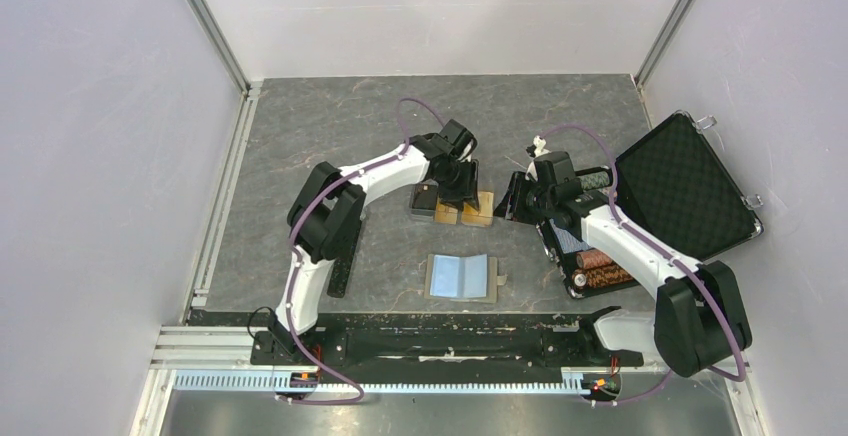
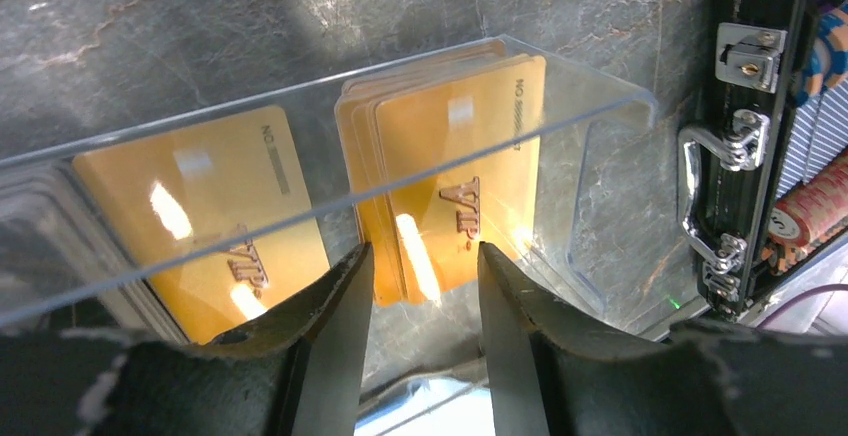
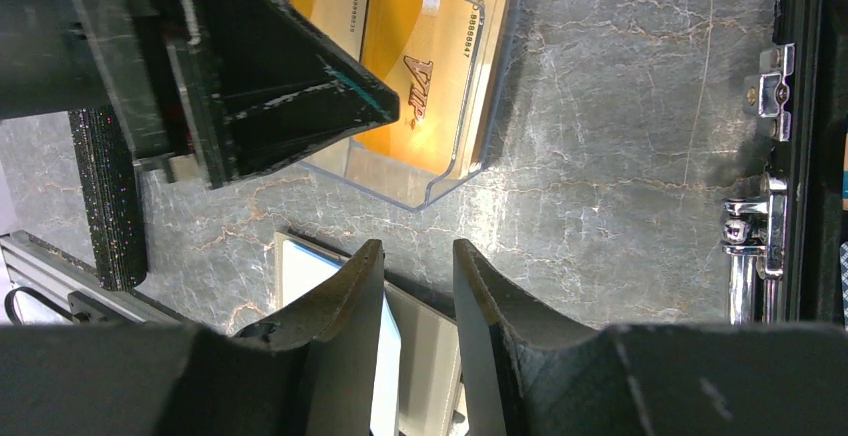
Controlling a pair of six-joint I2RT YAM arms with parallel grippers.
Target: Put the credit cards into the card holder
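Note:
Several gold cards [image 2: 490, 136] lie stacked in the right compartment of a clear box [image 3: 505, 66]; more gold cards [image 2: 215, 191] fill the compartment beside it. Over the box stands my left gripper, open, its fingertips apart at the near edge of the right stack. In the right wrist view its dark finger [image 3: 310, 96] hides part of the cards. An open card holder [image 1: 491, 293] with pale blue pages lies flat, nearer the front than the box. To the right of the box, my right gripper hangs partly open and empty.
An open black case [image 1: 690, 186] with rolls of chips stands at the right. A long black object [image 1: 343, 268] lies at left by the left arm. The back of the grey table [image 1: 350, 111] is clear.

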